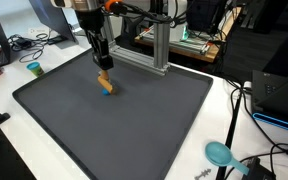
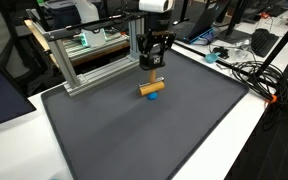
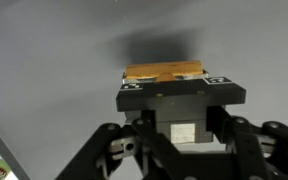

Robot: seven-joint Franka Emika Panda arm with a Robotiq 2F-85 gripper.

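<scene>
An orange-brown wooden piece, shaped like a mallet [image 2: 151, 88], has its thick cylinder lying low over the dark board [image 2: 114, 130] and a thin stem rising from it. My gripper [image 2: 154, 67] is directly above, its fingers around the black marked block at the top of the stem. A small blue object [image 2: 152, 97] shows at the cylinder's lower edge; whether the two touch is not clear. From the wrist, the wooden piece [image 3: 164, 71] appears just beyond the black fingers [image 3: 179, 96]. How tightly the fingers press on the block cannot be made out.
A metal rail frame [image 2: 104, 75] stands along one edge of the board. A green cup [image 1: 35, 69] and a teal scoop [image 1: 220, 154] are off the board. Most of the board is bare.
</scene>
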